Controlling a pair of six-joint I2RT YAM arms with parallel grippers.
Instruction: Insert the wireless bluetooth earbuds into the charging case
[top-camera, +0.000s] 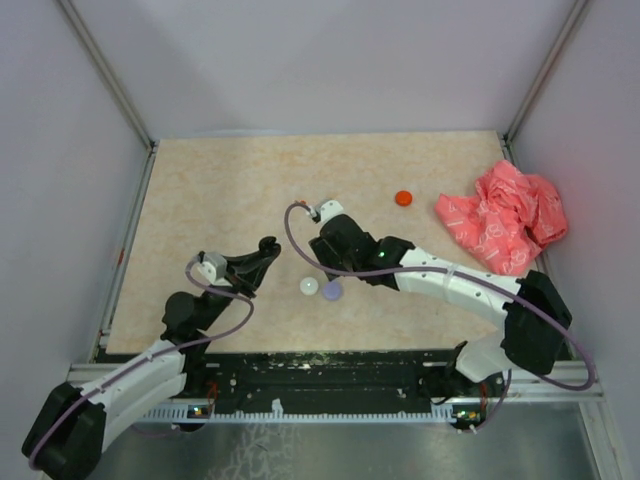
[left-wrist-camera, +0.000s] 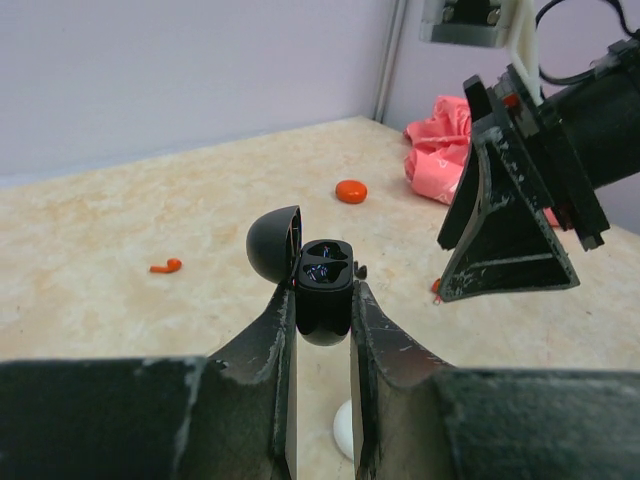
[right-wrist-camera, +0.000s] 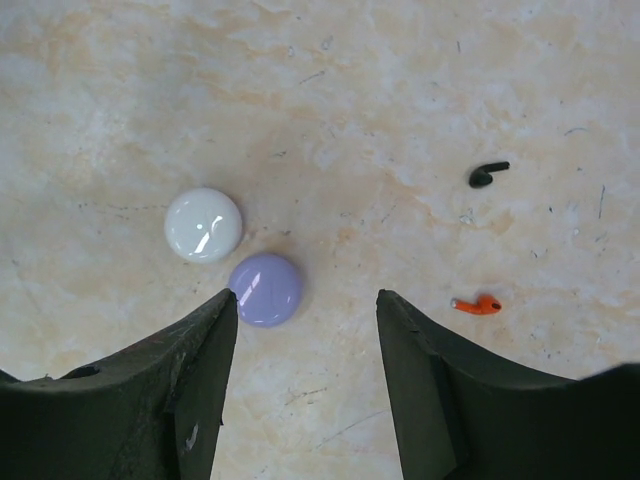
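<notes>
My left gripper is shut on the black charging case (left-wrist-camera: 324, 290), held upright with its lid (left-wrist-camera: 268, 245) open. In the top view that case (top-camera: 268, 243) is at left-centre. My right gripper stands open above the table, nothing between its fingers. Below it, in the right wrist view, lie a small black earbud (right-wrist-camera: 482, 175) and a small orange earbud-like piece (right-wrist-camera: 478, 305). An orange piece (left-wrist-camera: 165, 266) also lies left of the case in the left wrist view.
A white disc (right-wrist-camera: 203, 224) and a lilac disc (right-wrist-camera: 265, 290) lie near the middle. A red round object (top-camera: 404, 198) and crumpled pink plastic (top-camera: 497, 220) are at the back right. The left and back of the table (top-camera: 210, 175) are otherwise clear.
</notes>
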